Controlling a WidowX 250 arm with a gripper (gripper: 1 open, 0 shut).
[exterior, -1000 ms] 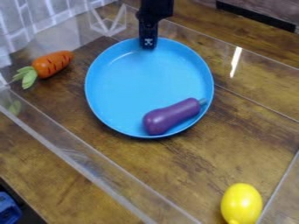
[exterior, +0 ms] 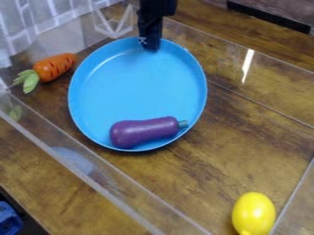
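A blue plate (exterior: 138,83) lies left of centre on the wooden surface, with a purple eggplant (exterior: 145,130) on its lower part. My black gripper (exterior: 150,44) is at the plate's far rim, fingertips low and touching or very near it; I cannot make out from the view how its fingers stand. An orange carrot (exterior: 54,68) with green leaves lies left of the plate. A yellow lemon-like object (exterior: 252,213) sits at the lower right.
Transparent walls border the area at the left and back. A blue object (exterior: 5,220) is at the lower left corner. Bare wood lies to the right of the plate and below it.
The plate, with the eggplant on it, has shifted left and toward the camera. My gripper has moved slightly left along with the far rim. The carrot and lemon-like object stay put.
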